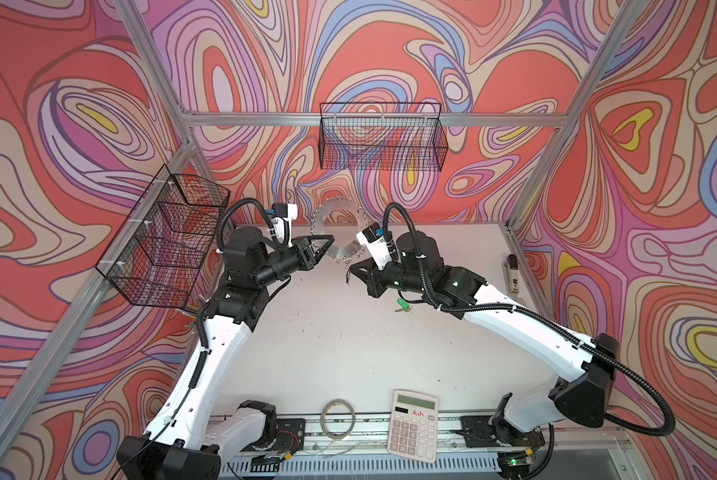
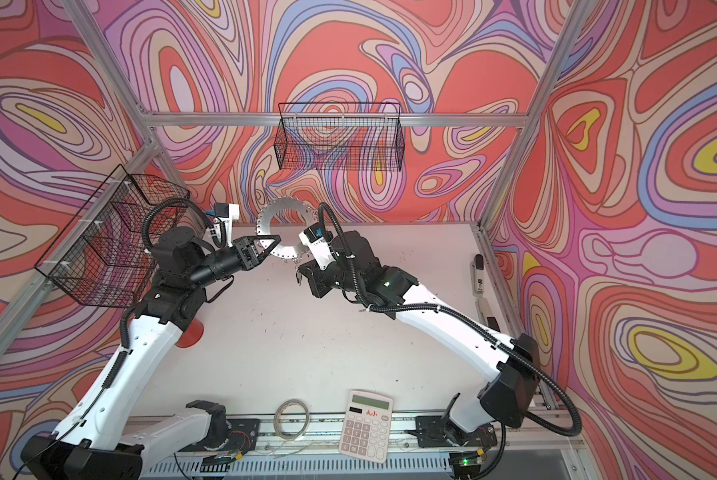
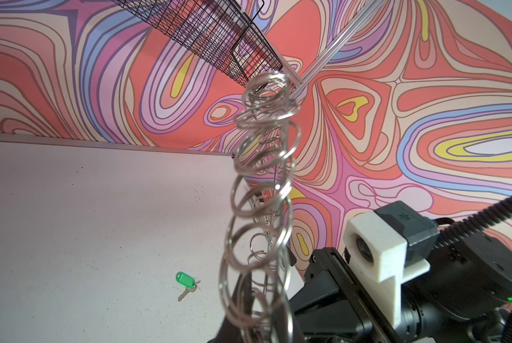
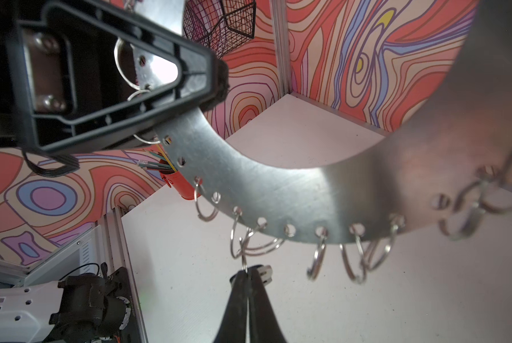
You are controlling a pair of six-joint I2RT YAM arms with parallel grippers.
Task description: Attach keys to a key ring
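Observation:
My left gripper (image 1: 328, 240) is shut on the large flat metal key ring (image 1: 343, 251), holding it upright above the table. Small wire rings (image 4: 319, 257) hang from holes along its rim. Close under that rim is my right gripper, shut, with a thin wire loop (image 4: 244, 260) running up from between its fingertips towards the rim. Whether this loop passes through a hole, I cannot tell. A small dark-and-pale piece (image 4: 265, 275) shows behind these fingertips, too blurred to name. A key with a green tag (image 3: 185, 279) lies on the table.
A calculator (image 1: 413, 426) and a coil (image 1: 337, 419) lie along the front edge. At the right edge rests a black-and-white object (image 1: 512, 274). A red cup with pens (image 4: 178, 184) stands at the left. Most of the table is bare.

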